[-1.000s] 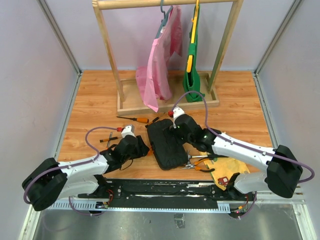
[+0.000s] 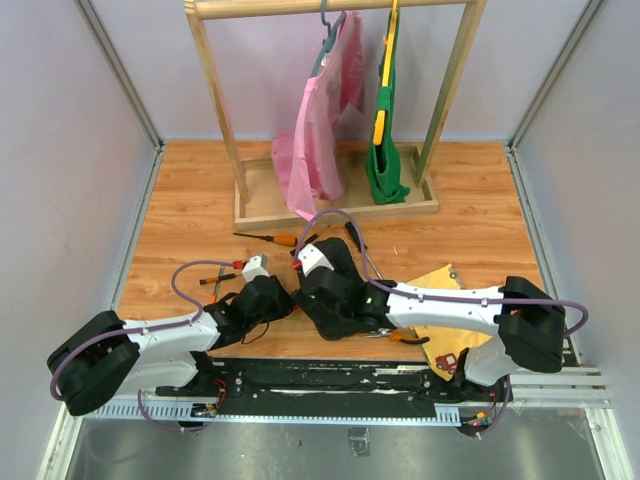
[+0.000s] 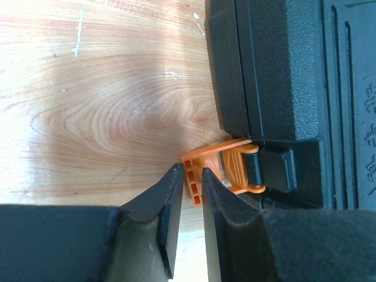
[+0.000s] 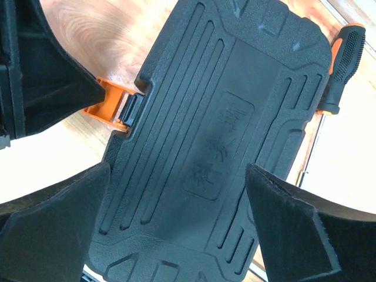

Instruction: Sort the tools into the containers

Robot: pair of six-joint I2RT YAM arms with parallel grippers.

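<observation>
A black toolbox [image 4: 194,158] lies flat and closed on the wooden table, and its orange latch [image 3: 194,170] juts out from its left side. At that latch stands my left gripper, its fingertips only slightly apart; whether they touch the latch is hard to tell. Over the toolbox hangs my right gripper, wide open with nothing between its fingers. An orange-and-black screwdriver [image 4: 345,61] rests beyond the toolbox's far side. Orange-handled pliers [image 2: 405,338] lie right of the toolbox, partly under my right arm.
Another screwdriver [image 2: 275,239] lies behind the toolbox. Several small tools sit near my left arm. A yellow cloth [image 2: 435,280] spreads at the right. A wooden rack [image 2: 245,215] with hanging pink and green clothes stands at the back.
My right gripper has come left and over the toolbox, now covering much of it from above. The left arm has shifted slightly at the latch. The toolbox has stayed put.
</observation>
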